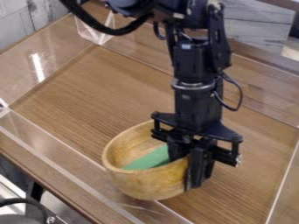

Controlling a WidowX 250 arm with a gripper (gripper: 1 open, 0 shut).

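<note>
A tan bowl (135, 179) stands near the front of the wooden table, tilted, with a green object (149, 160) inside it. My black gripper (187, 162) is over the bowl's right side, shut on the bowl, its fingers at the rim. The fingertips are dark and partly hidden against the bowl, so their exact grip is hard to see.
The wooden table (70, 105) is clear to the left and behind. A clear plastic piece sits at the upper left edge. A pale surface runs along the back right, and black cables cross the top and lower left.
</note>
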